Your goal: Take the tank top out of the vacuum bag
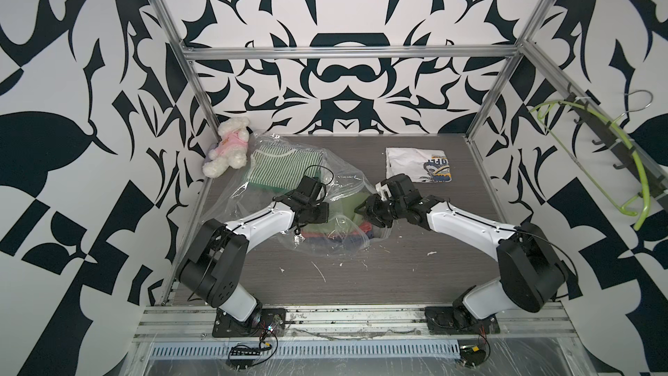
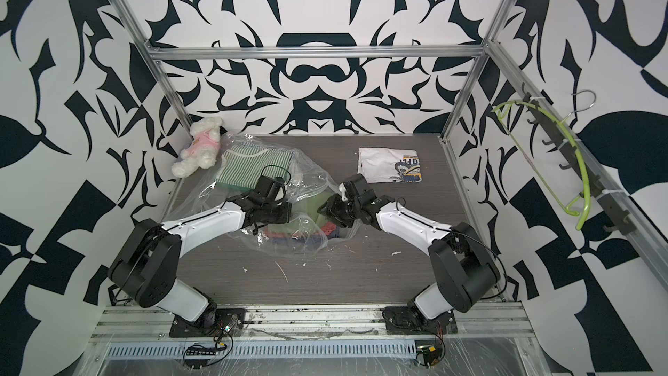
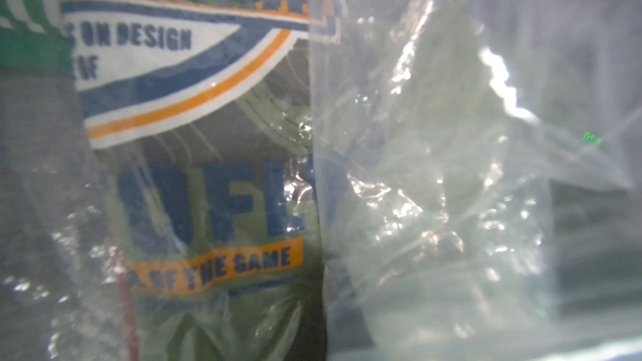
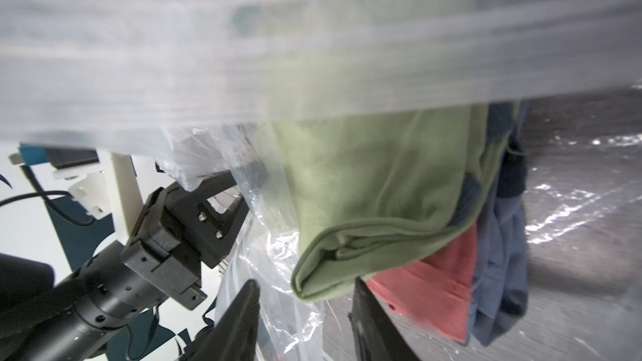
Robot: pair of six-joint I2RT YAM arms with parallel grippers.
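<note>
The clear vacuum bag (image 1: 240, 198) spreads over the left and middle of the table. Inside it, a green-and-white striped garment (image 1: 285, 167) lies towards the back, and a folded olive-green garment (image 4: 374, 173) rests on red cloth (image 4: 434, 287) and blue cloth (image 4: 501, 254) towards the front. Which one is the tank top I cannot tell. My left gripper is shut beside the bag's film; whether film is pinched is unclear. At the bag's right-hand opening, my right gripper stands open, its fingers (image 4: 244, 321) just short of the green garment's folded corner.
A raised band of bag film (image 4: 374, 40) crosses above the green fold. A folded white shirt (image 1: 417, 165) lies back right, and a plush toy (image 1: 228, 147) sits back left. A green hanger hangs on the right wall. The table's front right side is clear.
</note>
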